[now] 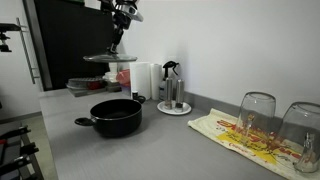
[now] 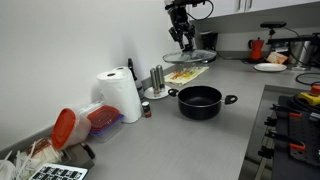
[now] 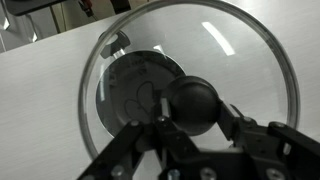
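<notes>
A glass lid (image 1: 97,59) hangs in the air above the black pot (image 1: 118,119), clear of its rim. My gripper is shut on the lid's dark round knob (image 3: 192,104). Through the glass in the wrist view, the dark pot (image 3: 135,90) shows up and left of the knob, so the two are not centred in that view. From the other side, the lid (image 2: 208,57) also appears above the open pot (image 2: 200,104), which stands upright on the counter. The knob hides part of the pot in the wrist view.
A plate with bottles (image 1: 173,107) and a paper towel roll (image 2: 120,97) stand toward the wall. Upturned glasses (image 1: 256,115) rest on a patterned cloth (image 1: 222,125). A dark perforated board is at one side. Counter around the pot is mostly free.
</notes>
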